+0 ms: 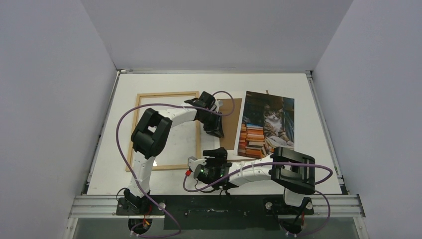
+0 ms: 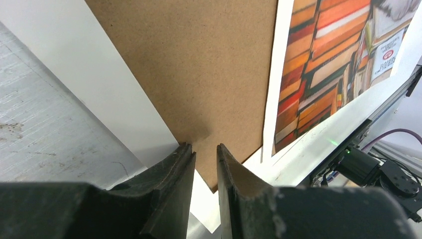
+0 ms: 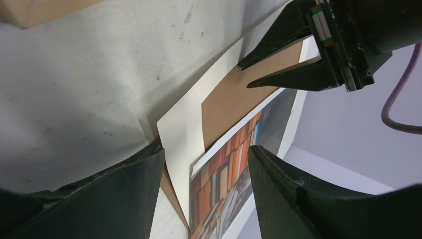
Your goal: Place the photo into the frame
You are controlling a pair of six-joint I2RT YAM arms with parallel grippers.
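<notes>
The cat photo point(image 1: 268, 122) with orange books lies on a white mat point(image 2: 99, 79) and brown board point(image 1: 229, 124), right of the wooden frame point(image 1: 164, 94). My left gripper presses its narrowly parted fingertips down at the mat's edge by the brown board; whether anything is between them is unclear. My right gripper is part open at the near edge of the stack, its fingers either side of the mat's white border and the photo's corner.
Both arms reach over the table, the left one across the frame. Bare table point(image 1: 318, 139) shows right of the photo. Walls enclose three sides.
</notes>
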